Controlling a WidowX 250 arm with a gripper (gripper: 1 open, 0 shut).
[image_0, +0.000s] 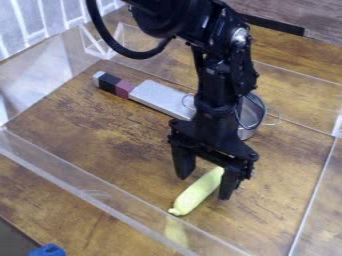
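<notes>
My black gripper (206, 170) is low over the wooden surface at centre right, open, its fingers on either side of a pale yellow-green elongated object (190, 200). The object lies diagonally, its upper end hidden under the gripper. Whether the fingers touch it is unclear.
A metal pot (254, 112) stands behind the arm, mostly hidden. A long silver bar with a dark and maroon end (158, 96) lies at the back left. Clear walls border the surface. A blue item (47, 250) is at bottom left. The wood at left is clear.
</notes>
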